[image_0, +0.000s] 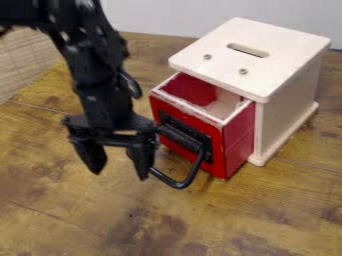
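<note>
A white wooden box (274, 75) with a slotted top stands at the upper right, with a red drawer (235, 140) pulled partly out and a black loop handle (197, 170) on its front. My gripper (116, 155) is open at the left of the handle, its fingers pointing down. The near part of the handle is partly hidden behind the arm, and I cannot tell whether they touch.
The wooden table (60, 210) is bare in the front and on the left. A pale slatted surface (24, 55) lies at the upper left edge.
</note>
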